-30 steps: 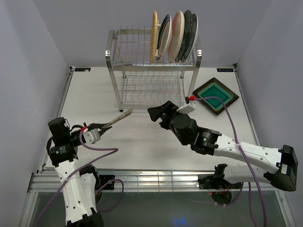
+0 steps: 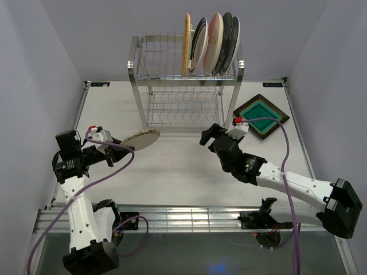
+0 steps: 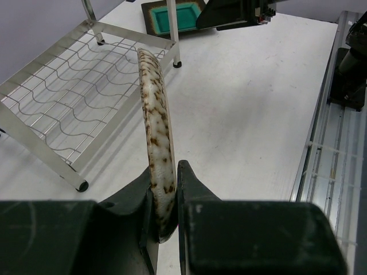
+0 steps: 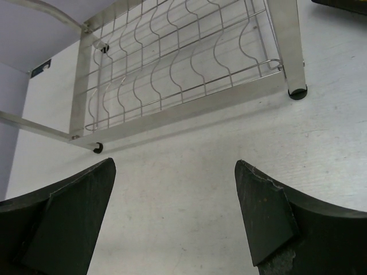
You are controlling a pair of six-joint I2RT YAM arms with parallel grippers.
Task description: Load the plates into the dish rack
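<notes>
A speckled cream plate (image 2: pixel 143 139) is held by my left gripper (image 2: pixel 122 148), shut on its edge; in the left wrist view the plate (image 3: pixel 156 132) stands edge-on between the fingers. My right gripper (image 2: pixel 212 135) is open and empty, low in front of the dish rack (image 2: pixel 182 82). On the rack's upper tier several plates (image 2: pixel 214 43) stand upright in the right half: a yellow one, white, pinkish and dark ones. The upper tier's left half is empty, as is the lower tier.
A square dark dish with a green centre (image 2: pixel 261 116) lies right of the rack. The table's middle and left are clear. Walls rise on both sides, and a metal rail (image 2: pixel 178 213) runs along the front edge.
My left gripper has turned and risen slightly with the plate, which now shows more of its face from above. The right gripper has moved to the right.
</notes>
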